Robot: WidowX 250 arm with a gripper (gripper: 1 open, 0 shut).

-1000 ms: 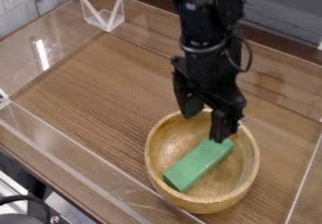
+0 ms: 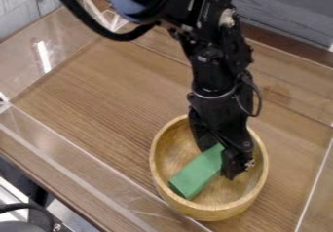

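Note:
A tan bowl [image 2: 232, 205] sits on the wooden table in the lower middle of the camera view. A green block [image 2: 196, 175] lies inside it. My black gripper [image 2: 224, 150] reaches down from the top into the bowl, just above and beside the green block's upper end, partly covering it. The dark fingers are hard to make out against each other, and nothing clearly shows between them.
The wooden table [image 2: 85, 99] is bare to the left. Clear plastic edging runs along the left side. A cable loops in at the lower left. A ledge crosses the top right.
My gripper has come down and forward into the bowl, toward the green block. The bowl and block look about where they were.

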